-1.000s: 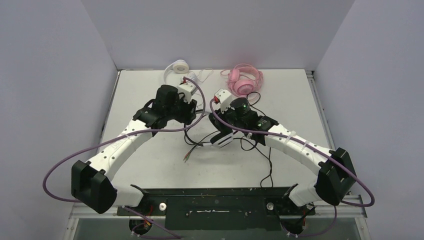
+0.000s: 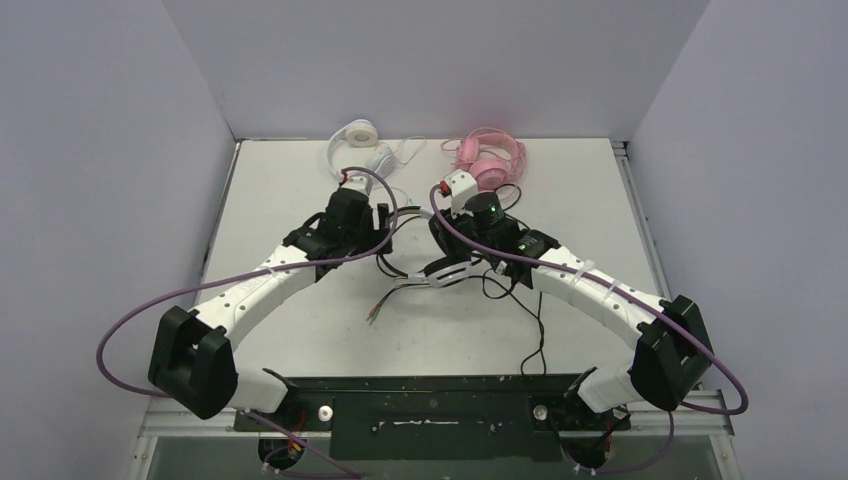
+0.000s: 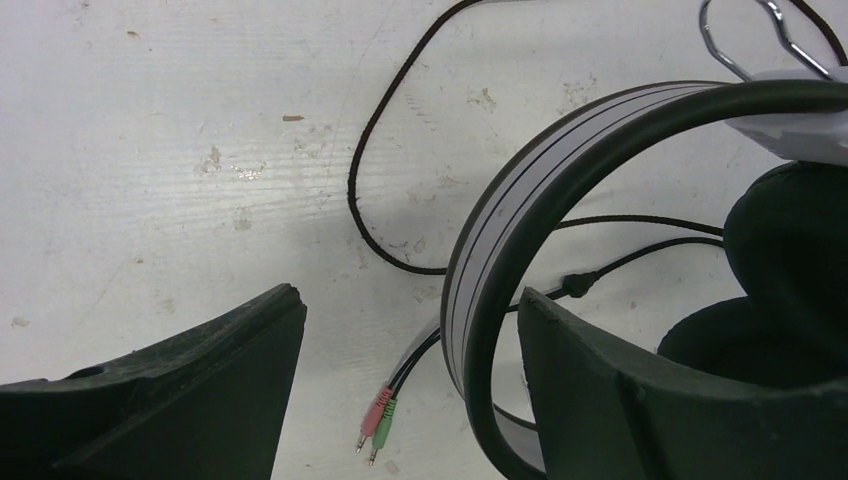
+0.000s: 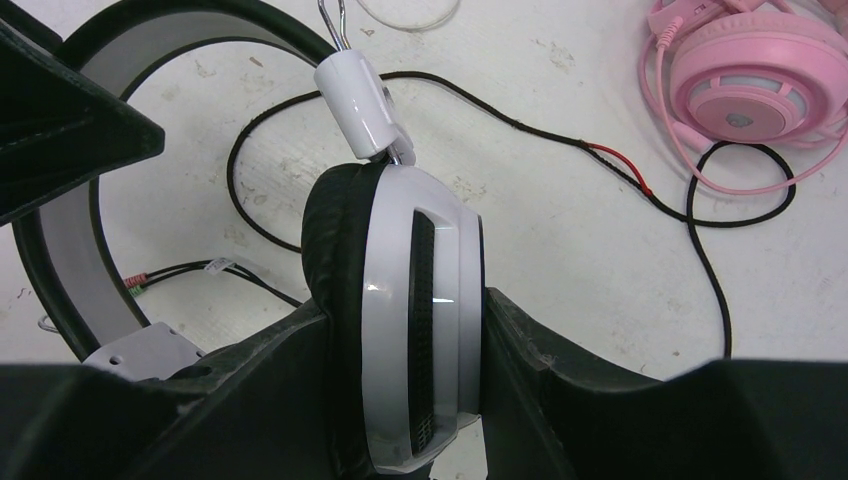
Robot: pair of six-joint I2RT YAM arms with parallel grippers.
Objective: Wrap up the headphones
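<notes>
The black and white headphones [image 2: 447, 272] are near the middle of the table. My right gripper is shut on one ear cup [image 4: 385, 320], with the black cushion against one finger and the white shell against the other. To the left, my left gripper is open around the headband [image 3: 475, 290], which passes between its fingers close to the right one. The black cord [image 3: 368, 130] lies loose on the table in a wide curve. Its red plug [image 3: 376, 412] and green plug [image 3: 384, 425] lie below the headband.
Pink headphones [image 2: 490, 165] sit at the back of the table, near a loop of the black cord. White headphones [image 2: 362, 134] with a pale cord lie at the back left. More black cord [image 2: 542, 340] trails toward the front edge. The table's right side is mostly bare.
The right gripper and the headphones have shifted slightly right.
</notes>
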